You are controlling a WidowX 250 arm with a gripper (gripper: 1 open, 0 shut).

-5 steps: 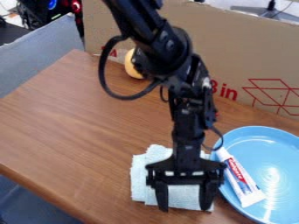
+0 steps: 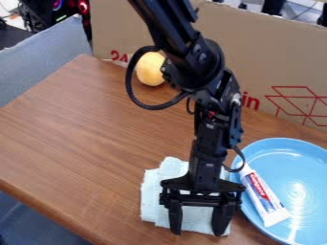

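My gripper (image 2: pixel 200 212) is low over a folded white cloth (image 2: pixel 156 201) near the table's front edge, its two black fingers spread apart with their tips at the cloth. The gripper covers much of the cloth, so whether any fabric is between the fingers is unclear. Right of it, a blue plate (image 2: pixel 299 172) holds a white toothpaste tube (image 2: pixel 261 194) lying at a slant.
A wooden table (image 2: pixel 71 134) is clear on the left. A yellow round object (image 2: pixel 149 69) sits at the back, partly behind my arm. A cardboard box (image 2: pixel 274 72) stands along the back.
My gripper moved slightly down over the cloth. The cloth's edges have shifted slightly.
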